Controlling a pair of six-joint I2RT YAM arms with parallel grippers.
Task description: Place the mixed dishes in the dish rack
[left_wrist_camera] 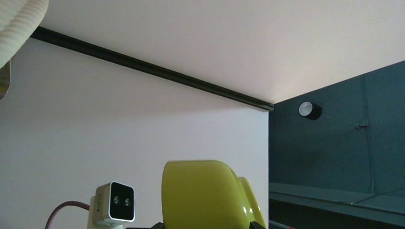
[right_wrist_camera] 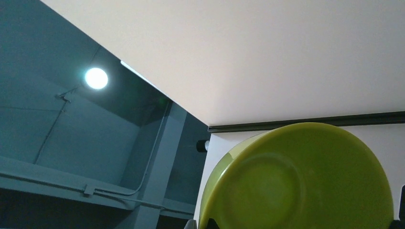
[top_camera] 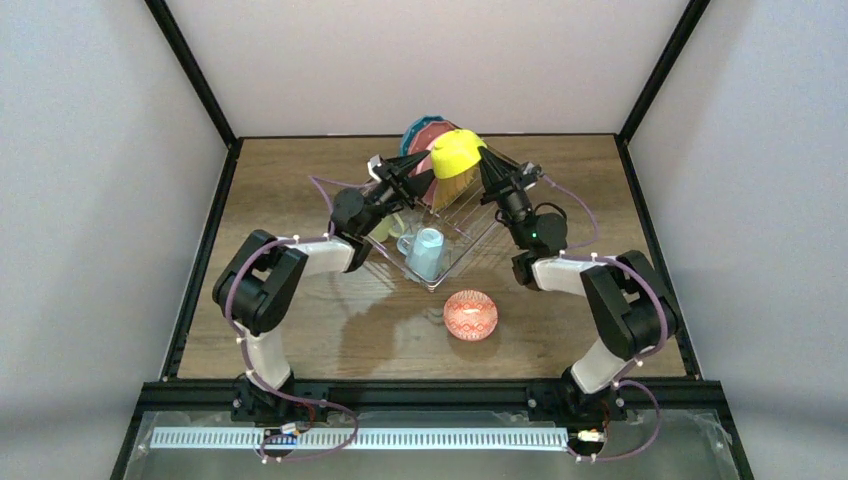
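A yellow bowl is held above the back of the wire dish rack. My right gripper is shut on its right-hand rim; the right wrist view looks into the bowl's open side. On the bowl's other side, my left gripper stands open with its tips close to the wall. In the left wrist view the bowl shows between the left fingertips, but contact cannot be made out. A red-and-white patterned bowl sits on the table in front of the rack.
The rack holds a light blue mug near its front corner, a pale green cup at its left, and blue and pink plates standing at the back. Bare table lies to both sides.
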